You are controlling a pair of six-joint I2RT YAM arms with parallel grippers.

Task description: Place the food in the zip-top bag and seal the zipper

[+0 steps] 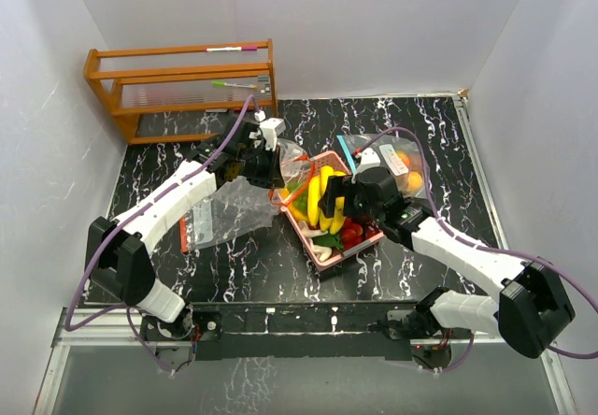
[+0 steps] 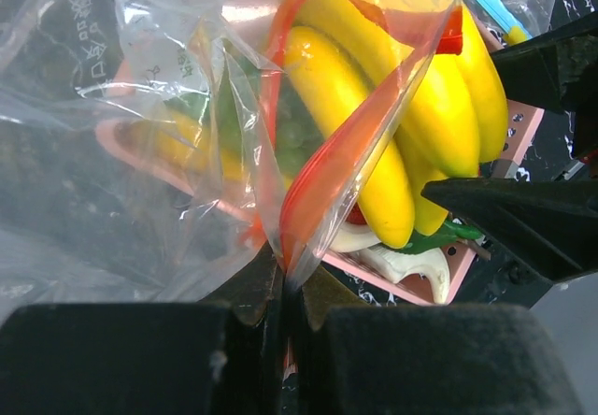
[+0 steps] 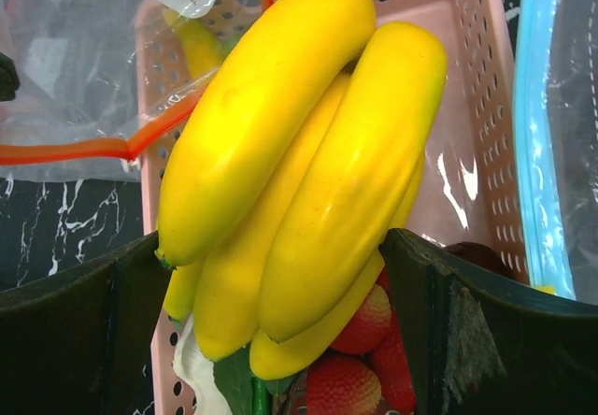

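Note:
A clear zip bag (image 1: 224,219) with an orange zipper lies over the left part of a pink basket (image 1: 316,260). My left gripper is shut, pinching the bag's edge near the orange zipper strip (image 2: 318,181). A bunch of bananas (image 3: 243,163) rests in the basket among red fruit (image 3: 360,331) and greens. My right gripper stands open over the basket, its fingers on either side of the bunch; whether they touch it I cannot tell.
A second bag (image 1: 397,153) with blue zipper and orange fruit lies behind the right arm. A wooden rack (image 1: 187,67) stands at the back left. The marble table's front-left part has a clear zip bag lying on it.

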